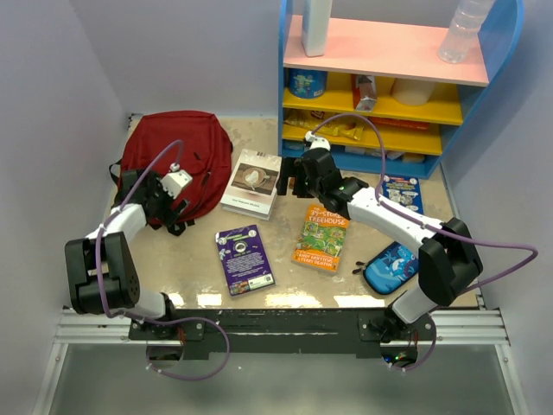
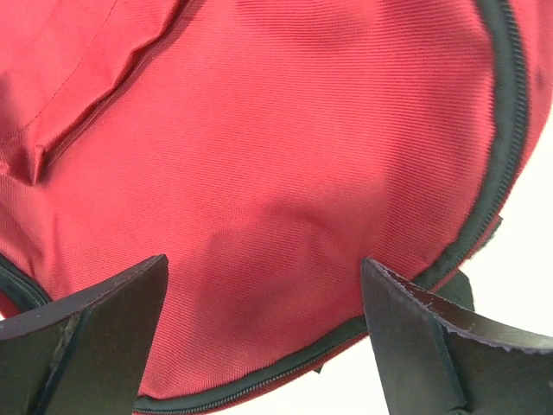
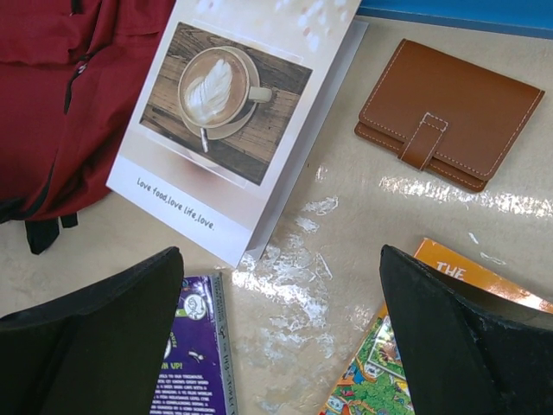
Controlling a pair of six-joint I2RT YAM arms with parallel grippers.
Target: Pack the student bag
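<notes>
At the back left of the table lies the red bag (image 1: 207, 143), flat on its back. The left wrist view is filled by its red cloth (image 2: 276, 173), edged by a black zip (image 2: 497, 173) that appears closed where it shows. Above the bag's lower part, my left gripper is open with nothing between its fingers. Open and empty too, my right gripper hangs over the table. Ahead of it are a white coffee-cup book (image 3: 186, 194) and a brown wallet (image 3: 449, 112). A purple book (image 1: 245, 259) and the orange Treehouse book (image 1: 320, 238) lie nearer the front.
A blue pencil case (image 1: 391, 268) and a blue book (image 1: 403, 193) lie at the right. The blue shelf unit (image 1: 363, 160) stands behind, a clear bottle (image 1: 465, 30) on its top. Bare table (image 1: 186, 268) shows left of the purple book.
</notes>
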